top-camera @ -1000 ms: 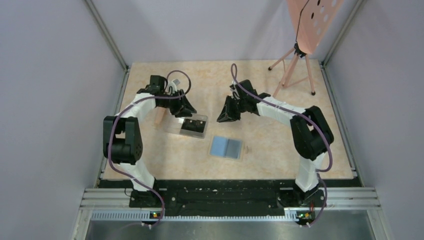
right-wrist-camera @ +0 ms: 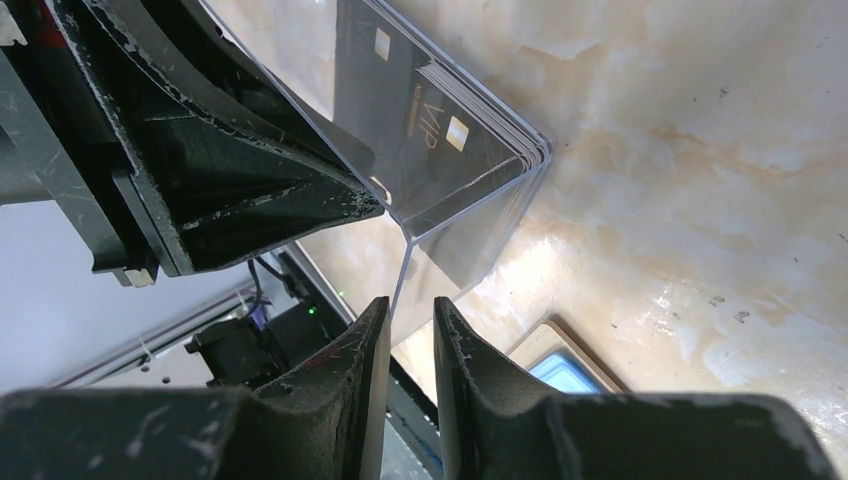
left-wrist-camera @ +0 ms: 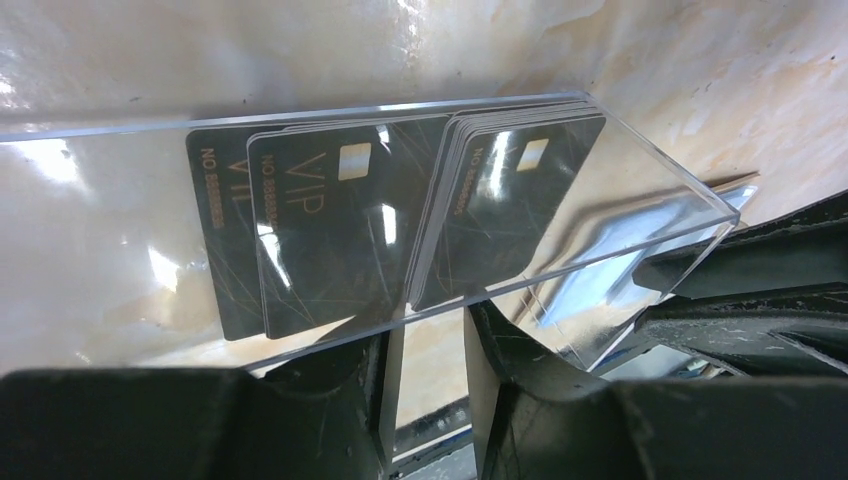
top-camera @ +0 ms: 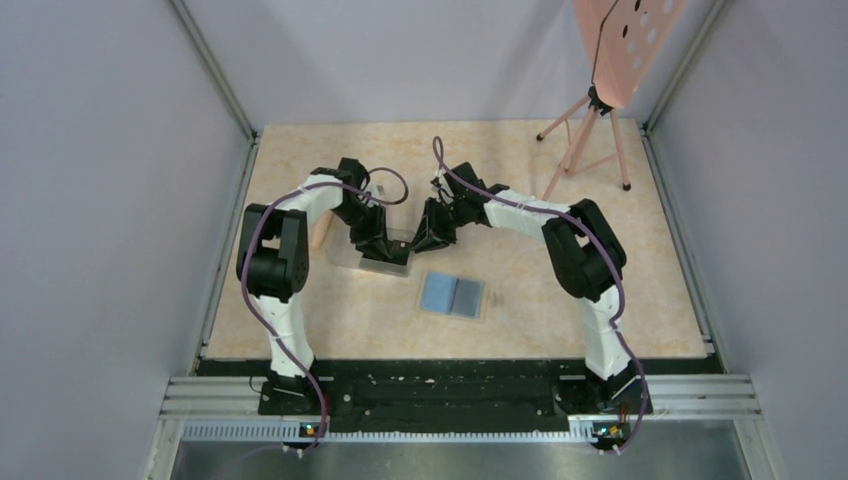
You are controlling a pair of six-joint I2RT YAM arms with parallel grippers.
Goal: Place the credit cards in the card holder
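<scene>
Black VIP cards (left-wrist-camera: 345, 215) lie in overlapping stacks in a clear box (top-camera: 345, 256), toward its right end. Over those cards in the top view is my left gripper (top-camera: 372, 250); its wrist view shows the tips of the left gripper parted at the box's long wall, no card between them. At the box's right end stands my right gripper (top-camera: 424, 246). A gap shows between the fingers of the right gripper, and the box's clear corner edge runs down to one finger. A flat blue-and-grey piece (top-camera: 452, 295), seemingly the card holder, lies front right of the box.
Left of the box lies a tan stick-like object (top-camera: 321, 230), partly under the left arm. A pink tripod stand (top-camera: 582, 140) occupies the back right corner. The table's front and right are otherwise clear.
Both grippers have come inward toward each other: the left moved right and forward over the cards, the right moved left to the box's end. In the last moment they clearly shifted.
</scene>
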